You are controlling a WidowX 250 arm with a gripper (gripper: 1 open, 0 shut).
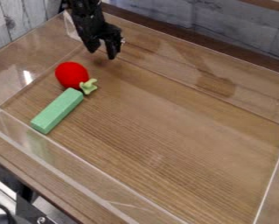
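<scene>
My black gripper (103,45) hangs at the back left of the wooden table, its tips low near the surface; whether it is open or shut is too small to tell. In front of it lie a red round object (72,74) with a pale green piece at its lower right and, further forward, a green oblong block (56,111).
The middle and right of the table are clear. Raised edges or walls border it at the back and left.
</scene>
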